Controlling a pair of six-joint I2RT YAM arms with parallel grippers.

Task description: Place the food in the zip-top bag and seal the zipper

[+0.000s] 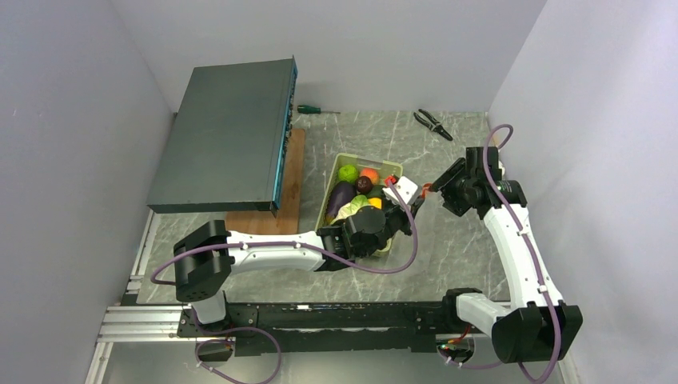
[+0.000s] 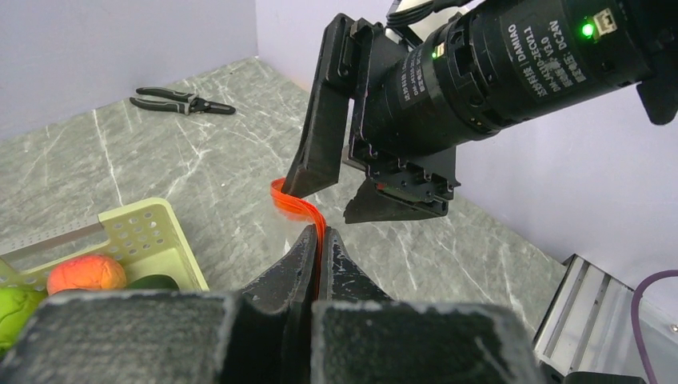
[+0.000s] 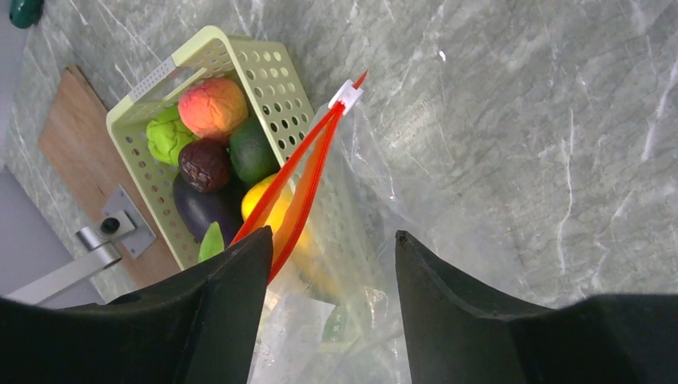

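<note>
A clear zip top bag with an orange zipper (image 3: 310,180) and white slider (image 3: 345,96) hangs between my grippers, to the right of the basket. My left gripper is shut on the orange zipper strip. My right gripper is part open around the bag's top; the orange strip lies against one finger, and clear plastic shows between the fingers. The green basket (image 3: 280,80) holds food: peach (image 3: 212,108), eggplant (image 3: 196,210), avocado, yellow and green pieces, and others.
A dark metal case (image 1: 220,136) over a wooden board (image 1: 292,176) fills the left. Pliers (image 1: 432,124) and a screwdriver (image 1: 312,110) lie at the back. Bare marble (image 1: 456,256) shows at front right.
</note>
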